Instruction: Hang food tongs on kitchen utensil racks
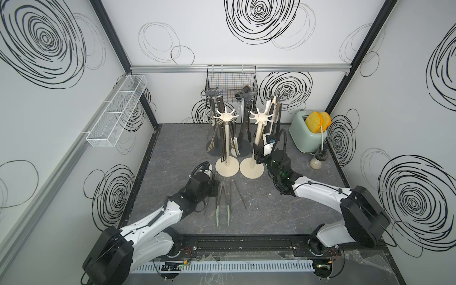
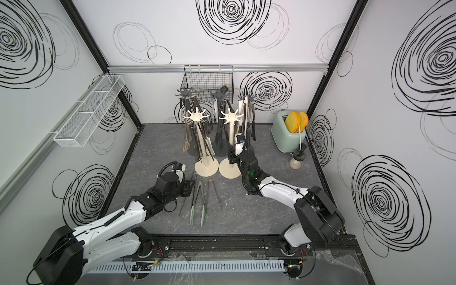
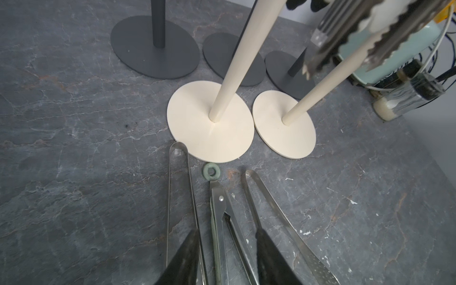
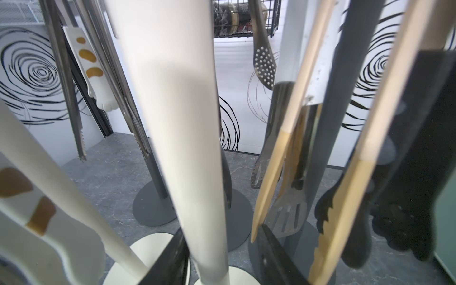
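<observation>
Two cream racks stand upright side by side, the left rack [image 1: 227,167] with tongs hanging from it and the right rack [image 1: 251,169] close beside it. In the right wrist view my right gripper is open at the right rack's pole [image 4: 190,156], gripping nothing. On the table lie three metal tongs: plain tongs [image 3: 179,148], green-ringed tongs [image 3: 219,204] and tongs with a perforated end [image 3: 308,251]. Over them my left gripper stands open and empty. Its fingertips look blurred.
Behind the cream racks stand dark racks [image 3: 154,52] hung with utensils. A green toaster [image 1: 301,135] and a small jar [image 1: 316,162] sit at the right. The table's left side [image 1: 175,152] is clear.
</observation>
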